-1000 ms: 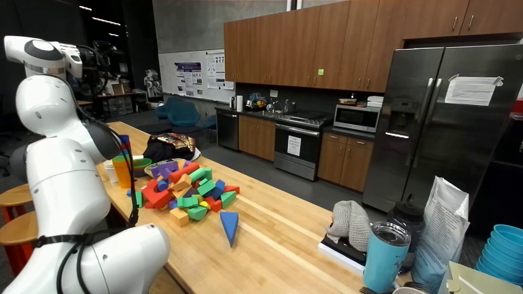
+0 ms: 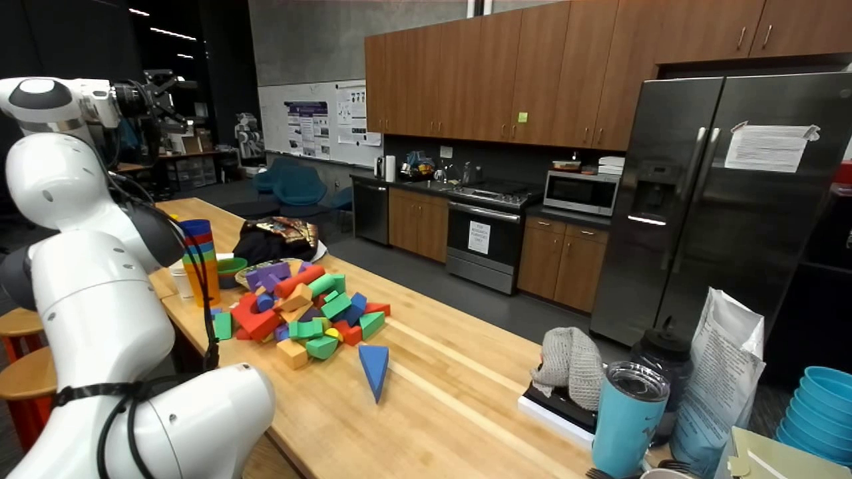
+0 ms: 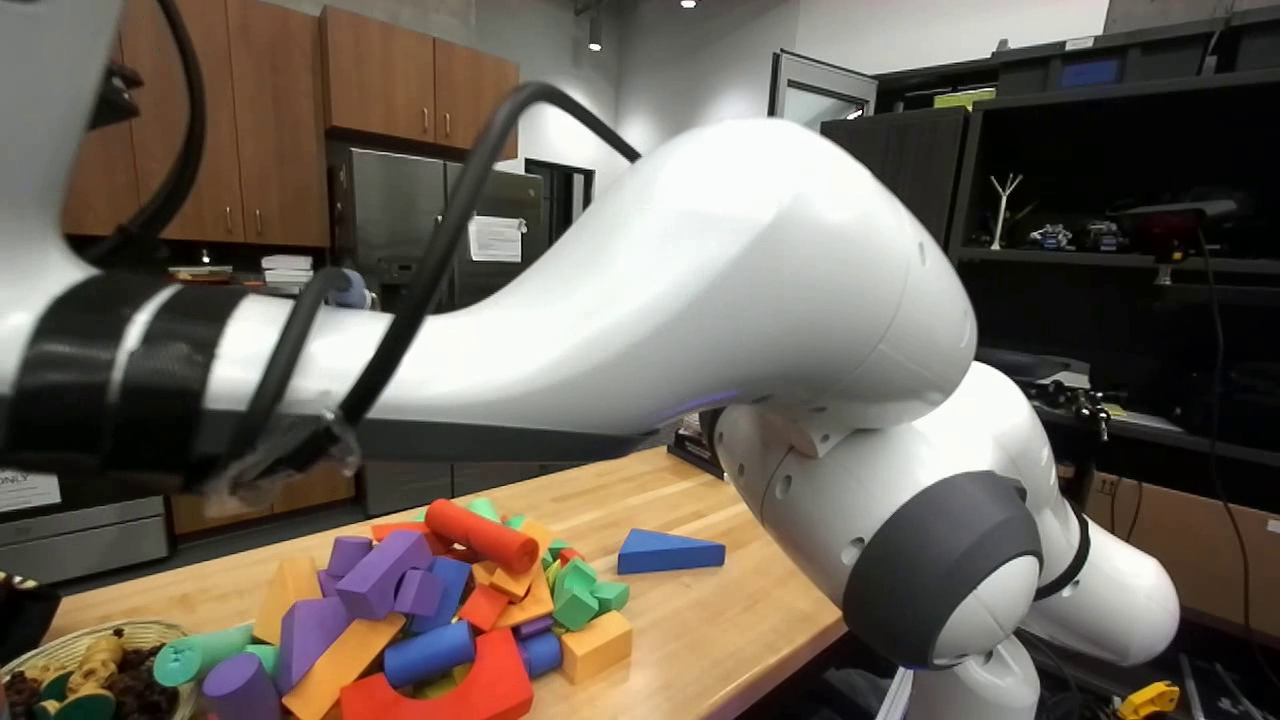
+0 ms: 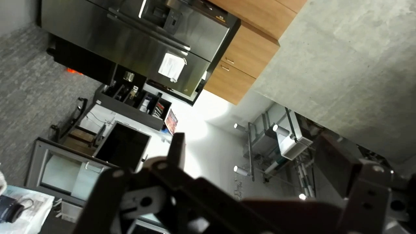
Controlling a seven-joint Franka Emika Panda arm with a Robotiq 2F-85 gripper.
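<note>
My gripper stands open, its two fingers wide apart and nothing between them. In exterior view 1 the gripper (image 2: 177, 100) is raised at the upper left, high above the table and well away from the blocks. A heap of coloured building blocks (image 2: 299, 307), red, green, orange, purple and blue, lies on the wooden table (image 2: 447, 391). One blue triangular block (image 2: 373, 367) rests apart from the heap; exterior view 2 shows this blue block (image 3: 672, 551) too. The wrist view faces the room and ceiling, with no blocks in it.
Behind the heap are a multicoloured cup stack (image 2: 201, 263), a green bowl (image 2: 231, 267) and a dark bag (image 2: 275, 239). A blue tumbler (image 2: 631, 419), grey cloth (image 2: 569, 363) and white bag (image 2: 723, 375) occupy the table's right end. Bare tabletop lies between.
The raised arm has shifted left and slightly down at its wrist in exterior view 1, and the gripper has turned, uncovering more of the cup stack. Blocks are unmoved.
</note>
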